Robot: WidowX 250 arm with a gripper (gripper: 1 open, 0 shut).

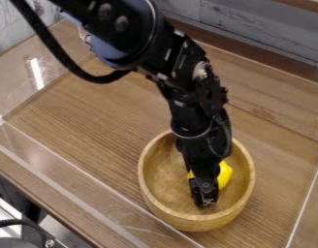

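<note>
The black robot arm reaches down from the upper left into a round wooden bowl (166, 194) at the lower middle of the view. My gripper (206, 186) is low inside the bowl, over a yellow object (224, 175) that is partly hidden behind it. The dark fingers overlap one another, so whether they grip the yellow object cannot be told.
The wooden tabletop (84, 116) is clear to the left of the bowl and behind it. A pale panelled wall (252, 39) runs along the back. The table's left edge drops away at the lower left, where a dark cable shows.
</note>
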